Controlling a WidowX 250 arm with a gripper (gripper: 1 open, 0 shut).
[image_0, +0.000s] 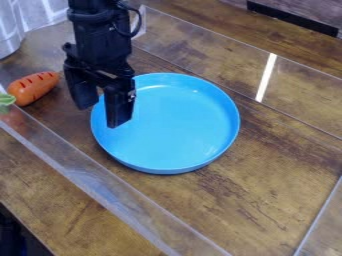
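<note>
My black gripper points down over the left part of a light blue round plate, its two fingertips apart. Nothing clear shows between them. A toy carrot, orange with a green top, lies on the wooden surface to the left of the gripper, outside the plate.
A metallic object stands at the top left corner. Clear transparent strips run along the lower left and the right. The wooden table is bare to the right of and behind the plate, up to a dark edge at the top right.
</note>
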